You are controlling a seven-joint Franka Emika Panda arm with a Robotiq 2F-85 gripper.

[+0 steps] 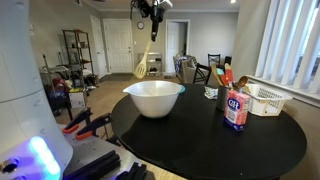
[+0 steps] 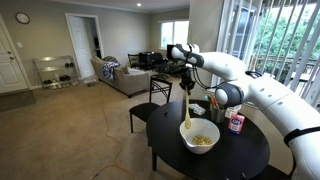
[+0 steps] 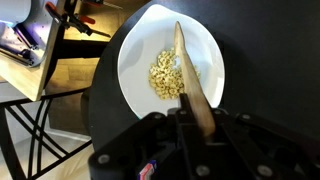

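Note:
My gripper [image 1: 153, 12] is shut on the handle of a long wooden spatula [image 1: 147, 55], at the top edge of exterior view 1. The spatula hangs down with its flat end lowest, and that end looks to be clear above the rim of a white bowl [image 1: 155, 102]. On the dark round table, the bowl stands upright; its small tan pieces [image 3: 168, 75] show in the wrist view. There the spatula [image 3: 190, 72] stretches from the fingers across the bowl [image 3: 137, 83], covering part of its inside.
To the bowl's right stands a pink and white carton [image 1: 237, 110]. Behind it are a holder with utensils [image 1: 224, 80] and a white basket [image 1: 265, 100]. Bare tabletop [image 1: 195, 135] lies between bowl and carton. A dark chair [image 2: 155, 100] is close to the table.

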